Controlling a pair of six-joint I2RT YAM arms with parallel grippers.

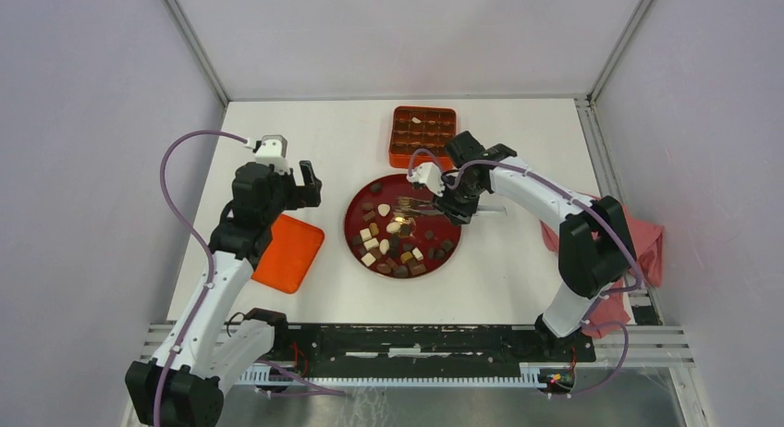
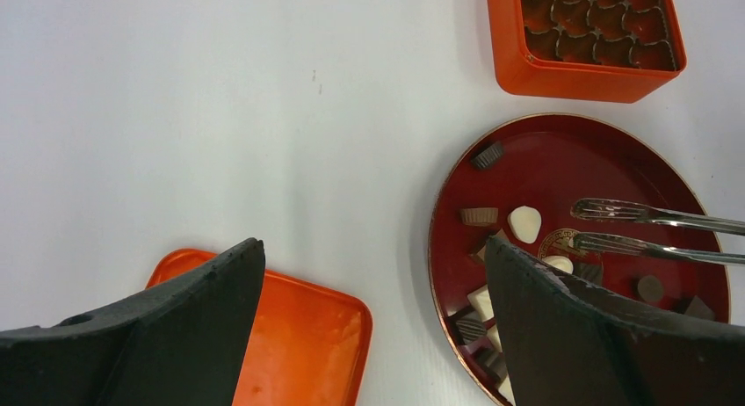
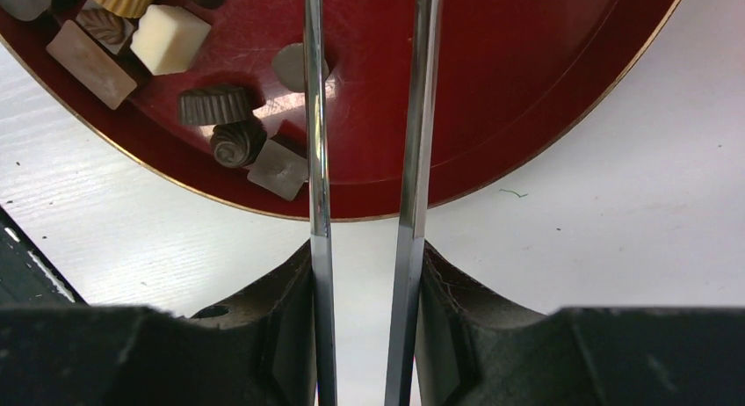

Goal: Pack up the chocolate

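Various dark, brown and white chocolates lie on a round dark-red tray [image 1: 427,186], mostly across its left and front. Behind it stands an orange box [image 2: 571,83] with wavy-edged compartments; one pale piece [image 1: 416,120] is inside. My right gripper is closed around metal tongs [image 3: 318,186], one finger against each arm. The tong arms are apart, and their tips [image 2: 602,210] hover over the tray with nothing seen between them. Left of the tray, my left gripper [image 1: 312,185] is open and empty, its fingers [image 2: 189,314] wide apart.
An orange lid-like tray [image 1: 288,253] lies on the table at the left, below the left gripper. A pink cloth [image 1: 649,247] is at the right edge. White table is free between the left tray and the round one, and right of the round tray.
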